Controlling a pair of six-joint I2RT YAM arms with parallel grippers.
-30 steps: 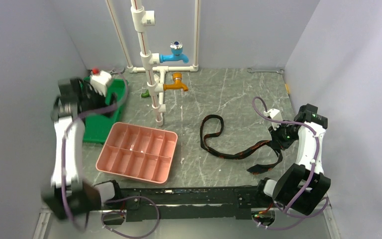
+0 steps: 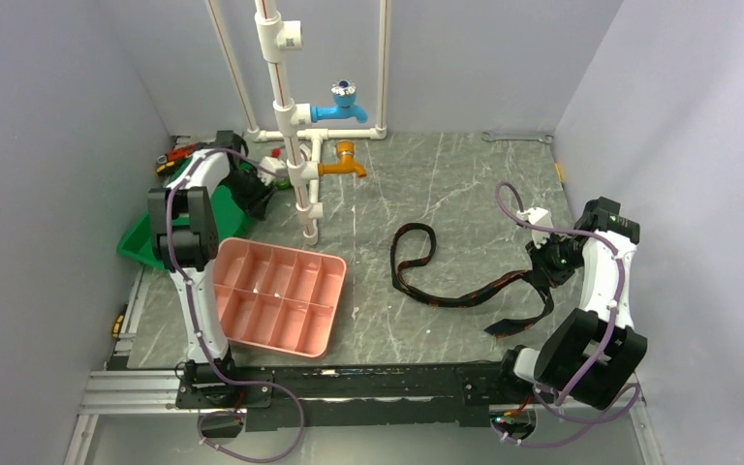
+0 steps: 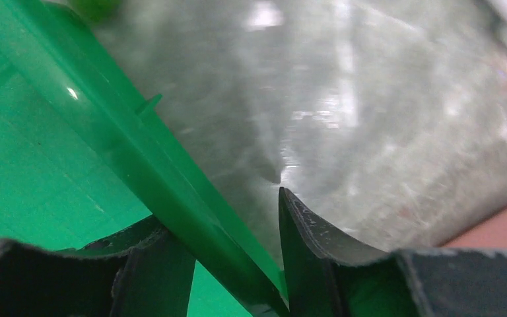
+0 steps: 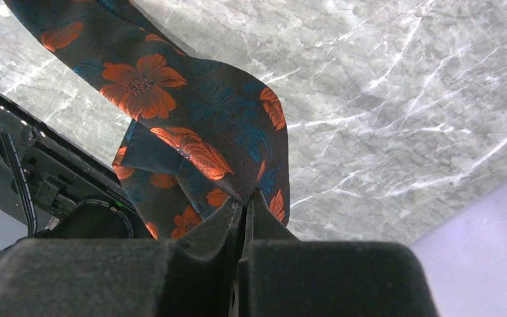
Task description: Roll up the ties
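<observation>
A long dark tie with orange flowers [image 2: 460, 299] lies in loose bends on the right half of the table; in the right wrist view the tie [image 4: 138, 89] folds over itself beneath my right gripper. That gripper is shut, with the tie gathered at its fingertips. At the back left, my left gripper is shut on the rim of the green tray [image 3: 115, 132], the wall of which runs between its fingers.
A pink compartment tray [image 2: 281, 339] lies at front left. A white pipe stand [image 2: 305, 203] with a blue tap [image 2: 339, 111] and an orange tap [image 2: 339, 170] rises beside the green tray. The middle and back right of the table are clear around the tie.
My left arm has swung right, onto the green tray's rim; the tray now sits slightly shifted. My right arm and the tie have barely moved.
</observation>
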